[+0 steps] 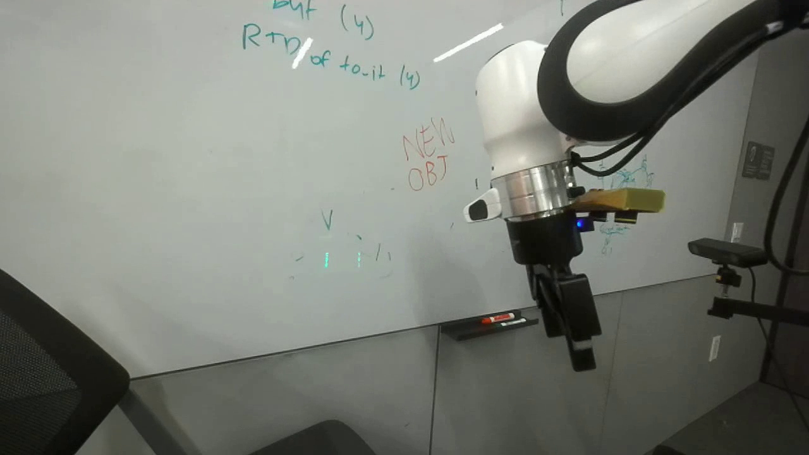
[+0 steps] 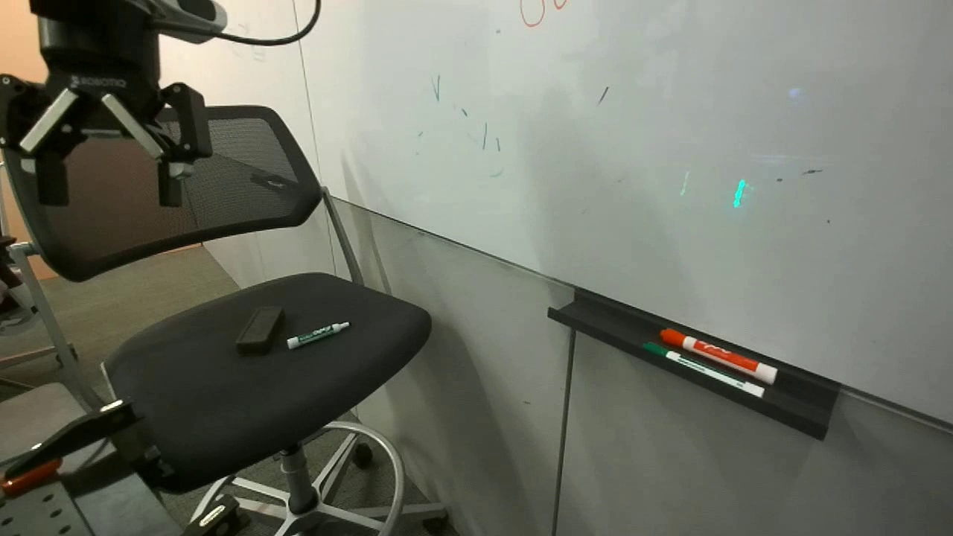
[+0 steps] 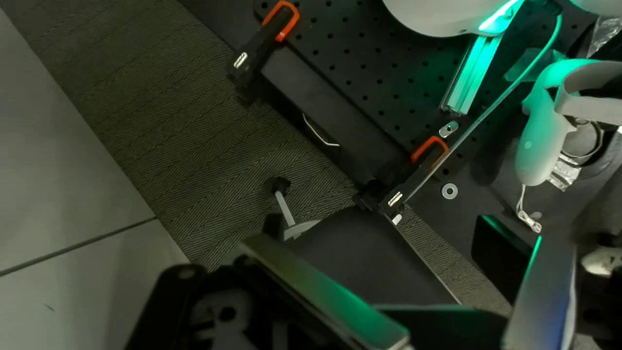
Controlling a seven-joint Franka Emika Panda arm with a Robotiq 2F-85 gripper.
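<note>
My gripper stands open at the upper left of exterior view 2, its fingers wide apart and empty. Behind it is the mesh back of a black chair. A dark eraser and a white marker with green lettering lie on the chair's seat, below and to the right of the gripper. Two more markers rest in the whiteboard tray: an orange-red marker and a white one with a green cap. In the wrist view the gripper's parts fill the bottom; neither eraser nor markers show there.
The whiteboard with writing stands behind the arm. Its black tray juts from the lower edge. At the right of exterior view 1 stands a camera on a mount. Clamps with orange handles hold the perforated table's edge.
</note>
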